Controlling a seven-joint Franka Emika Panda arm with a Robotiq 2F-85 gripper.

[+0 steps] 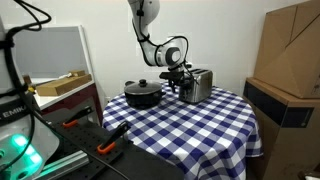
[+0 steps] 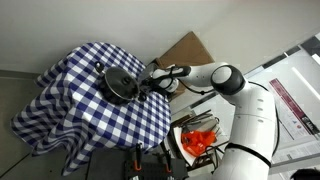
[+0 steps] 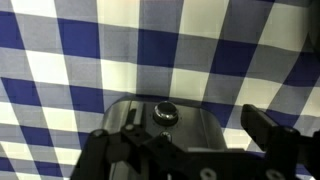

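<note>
A silver toaster (image 1: 199, 88) with a dark end panel stands on the checked cloth, right of a black pot (image 1: 143, 94). My gripper (image 1: 182, 86) is low, close to the toaster's near end. In the wrist view the silver toaster body (image 3: 190, 125) lies below my open gripper. A round dark knob (image 3: 165, 113) shows between the spread fingers, apart from both. Nothing is held. Whether a fingertip touches the toaster cannot be told. In exterior view 2 the arm partly hides the toaster.
The pot (image 2: 121, 84) sits near the gripper on the checked tablecloth (image 1: 185, 130). Cardboard boxes (image 1: 288, 70) stand beyond the table on the right. The front of the cloth is clear. A dark perforated board with orange clamps (image 1: 112, 138) is in the foreground.
</note>
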